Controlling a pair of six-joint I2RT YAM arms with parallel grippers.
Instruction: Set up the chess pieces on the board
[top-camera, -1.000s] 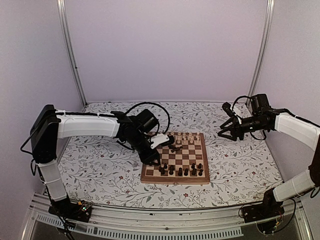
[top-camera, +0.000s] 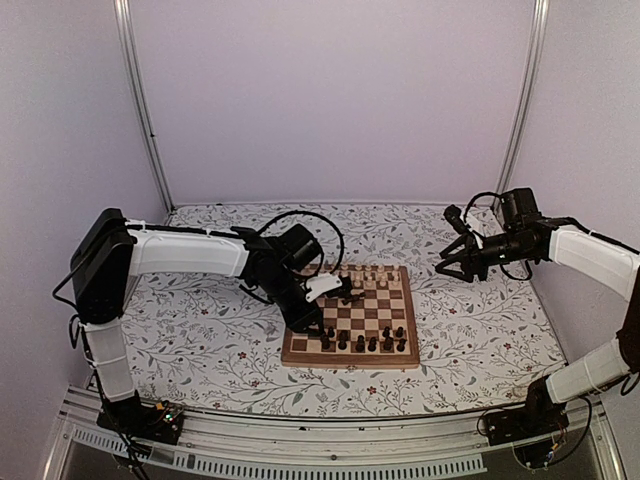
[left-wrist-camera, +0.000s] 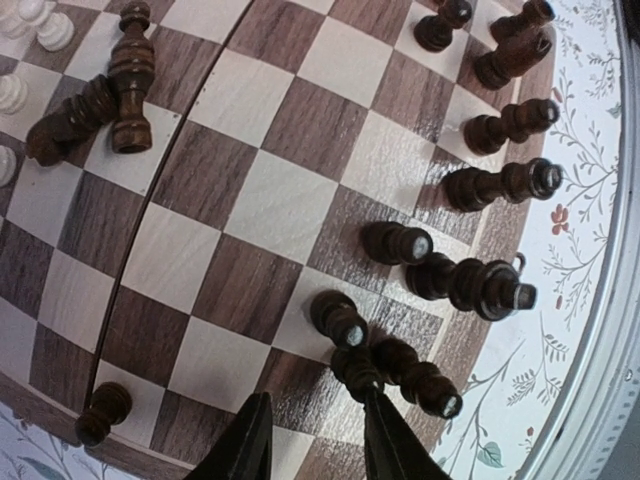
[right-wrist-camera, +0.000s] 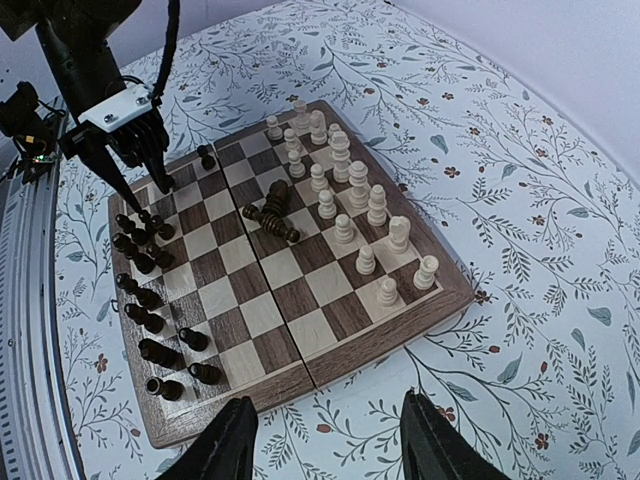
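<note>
The wooden chessboard (top-camera: 370, 310) holds white pieces (right-wrist-camera: 344, 228) standing along one side and dark pieces (left-wrist-camera: 480, 285) along the other. Two dark pieces (left-wrist-camera: 133, 90) lie on their sides mid-board. A lone dark pawn (left-wrist-camera: 100, 415) stands apart. My left gripper is low over the dark end, fingers apart, its right fingertip at a dark piece (left-wrist-camera: 355, 370); whether it touches cannot be told. My right gripper hangs open beside the board, right of it in the top view, with nothing between its fingers.
The floral table (top-camera: 190, 340) is clear around the board. Walls enclose the back and sides. The left arm reaches across the table's left half to the board.
My left gripper has shifted slightly rightward and toward the near edge over the last second. The right arm has not visibly moved.
</note>
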